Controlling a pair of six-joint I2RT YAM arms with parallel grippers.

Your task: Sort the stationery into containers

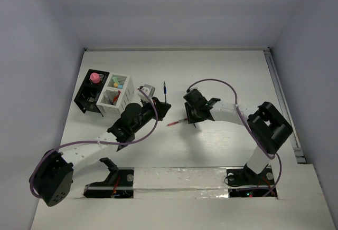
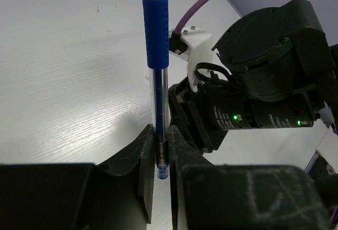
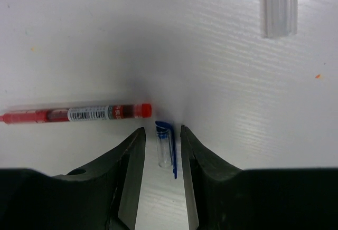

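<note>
A blue pen (image 2: 157,32) stands upright with my left gripper shut on its lower end; in the top view this pen (image 1: 165,88) points away from the arm. My right gripper is open, low over the table. Between its fingers lies a small clear pen cap with a blue clip (image 3: 165,148), with a gap on either side. A red pen (image 3: 79,114) rests just to the left, its end close to the cap. At the upper left of the table are a black container (image 1: 84,95) and a white container (image 1: 125,97) beside it.
The black container holds a pink item (image 1: 95,77); small coloured items, one of them red (image 1: 116,97), sit in the white one's compartments. A clear object (image 3: 281,8) appears at the right wrist view's top right. The table's far side is otherwise bare.
</note>
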